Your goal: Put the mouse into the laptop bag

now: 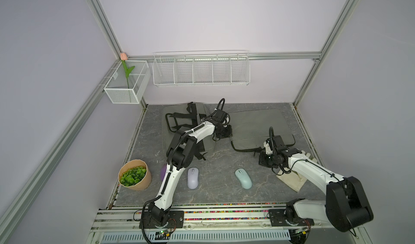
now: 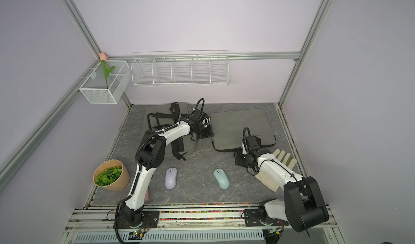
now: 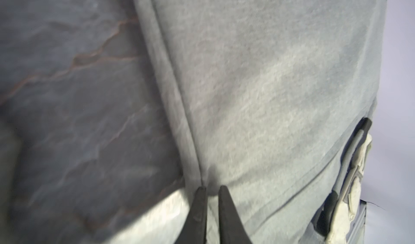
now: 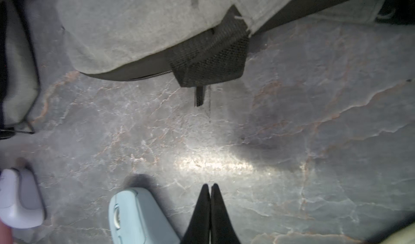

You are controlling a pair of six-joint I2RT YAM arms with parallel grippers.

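Observation:
A grey laptop bag (image 1: 259, 125) lies flat at the back right, its dark zip edge toward me. My left gripper is at the bag's left side, shut with grey fabric between its fingers. In the right wrist view, a black mesh tab (image 4: 211, 56) sticks out of the bag's front edge. My right gripper is shut above the bare table in front of the bag, nothing visible between its fingers. Two mice lie on the table: a teal mouse (image 1: 243, 178) at front centre and a lilac mouse (image 1: 192, 178) farther left.
A grey backpack with black straps (image 2: 176, 146) lies at the back left, under my left arm. Beige gloves (image 2: 268, 180) lie beneath the right arm. A plant pot (image 2: 122, 180) stands at front left. White wire baskets (image 1: 201, 69) hang on the back wall.

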